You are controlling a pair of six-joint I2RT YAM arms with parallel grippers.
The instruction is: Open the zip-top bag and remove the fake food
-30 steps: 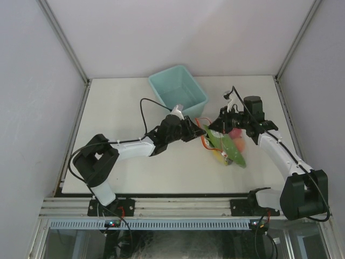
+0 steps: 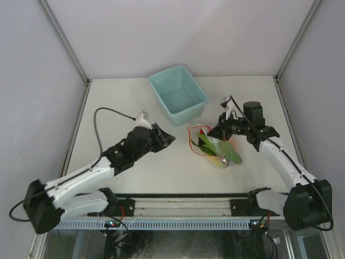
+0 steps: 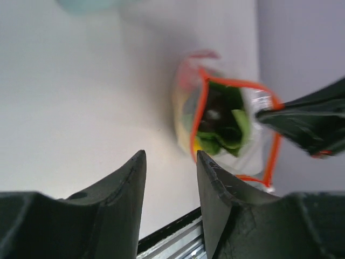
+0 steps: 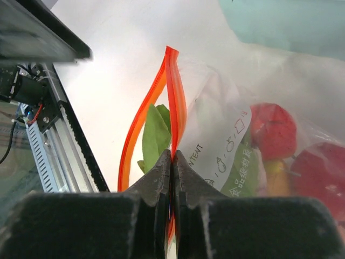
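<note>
The clear zip bag (image 2: 215, 147) lies right of the table's middle, its orange-red rim (image 3: 200, 110) gaping toward the left arm. Inside it show a green leafy piece (image 2: 230, 152), a red piece (image 4: 273, 131) and something yellow (image 2: 216, 161). My right gripper is shut with the bag's thin rim pinched between its fingertips. Left of the bag, apart from it, my left gripper (image 2: 168, 141) hangs over bare table. Its fingers (image 3: 135, 183) stand part way apart, with nothing between them.
An empty light-blue bin (image 2: 178, 94) stands behind the bag, toward the back wall. Bare white table (image 2: 156, 172) lies in front and to the left. The table's front edge (image 2: 178, 195) runs below the bag.
My left gripper has drawn back left, away from the bag's rim. The bag's mouth has spread wider to the left. The right arm has barely moved.
</note>
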